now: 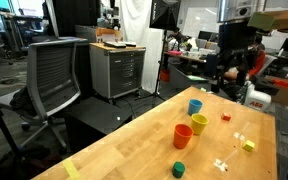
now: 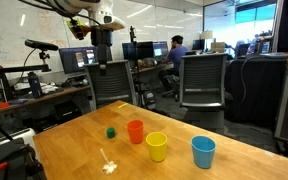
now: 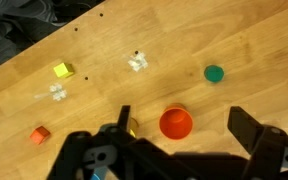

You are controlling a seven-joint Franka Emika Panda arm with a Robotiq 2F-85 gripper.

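Note:
My gripper (image 1: 232,80) is open and empty, held high above the wooden table. The wrist view looks down past its spread fingers (image 3: 246,128) to a red cup (image 3: 176,123), well below and between them in sight. A yellow cup (image 2: 156,146) and a blue cup (image 2: 203,151) stand in a row with the red one; in the wrist view the fingers and gripper body hide most of both. A small green object (image 3: 214,74) lies apart from the cups. A yellow block (image 3: 63,70) and a red-orange block (image 3: 40,134) lie on the other side.
Small white pieces (image 3: 138,61) lie flat on the table. An office chair (image 1: 57,88) stands by the table's edge, with a drawer cabinet (image 1: 117,72) behind. Bare wood (image 1: 119,155) stretches across the near left of the table.

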